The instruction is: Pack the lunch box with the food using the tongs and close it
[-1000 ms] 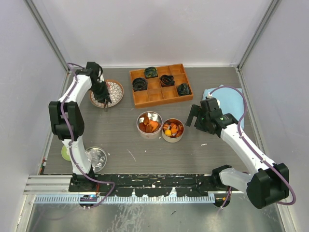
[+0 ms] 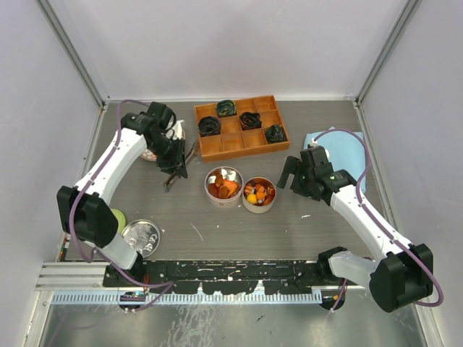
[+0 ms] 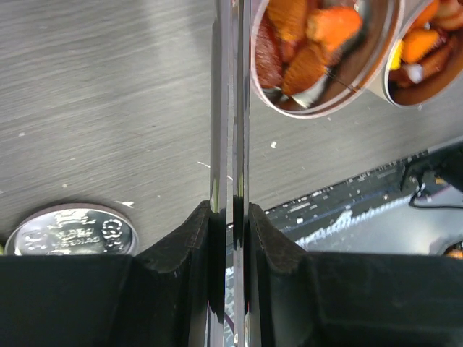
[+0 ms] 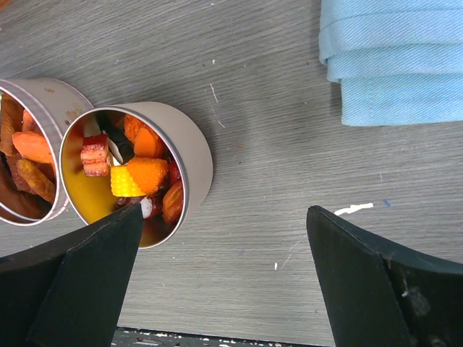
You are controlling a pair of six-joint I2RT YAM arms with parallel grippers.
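My left gripper is shut on a pair of long, shiny tongs (image 3: pixel 241 108), which reach forward beyond the fingers. In the top view these tongs (image 2: pixel 191 154) slant over the table, left of the larger food container (image 2: pixel 223 201), clear of it. That round container holds orange and brown pieces. Touching its right side is a smaller round container (image 4: pixel 189 144) with carrot, corn and meat. My right gripper stands open and empty, just right of the smaller container.
A wooden compartment box (image 2: pixel 217 150) with several dark cups stands at the back. Behind the left arm a patterned plate (image 2: pixel 147 155) is mostly hidden. A round metal lid (image 2: pixel 141 237) lies front left, a blue cloth (image 4: pixel 405 79) at right. The front middle table is bare.
The left gripper has swung right and forward from over the patterned plate, carrying the tongs toward the larger container. The right arm and both containers look unmoved.
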